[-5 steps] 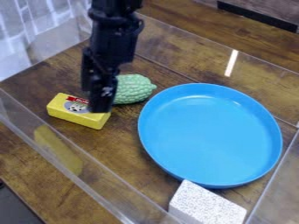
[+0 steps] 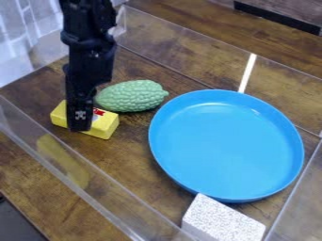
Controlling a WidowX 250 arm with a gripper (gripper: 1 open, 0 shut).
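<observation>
My dark gripper (image 2: pixel 79 115) is lowered onto a yellow block (image 2: pixel 98 126) at the left of the camera view, its fingertips at the block's top. Whether the fingers are closed on it is unclear. A green ridged toy vegetable (image 2: pixel 132 93) lies just behind and to the right of the block.
A large blue plate (image 2: pixel 224 146) fills the right side. A white speckled block (image 2: pixel 221 222) sits at the bottom right. Clear plastic walls edge the left and right. Bare wooden floor (image 2: pixel 201 56) shows at the back.
The arm has moved left and down, from above the area between block and green toy onto the yellow block. The objects appear unmoved.
</observation>
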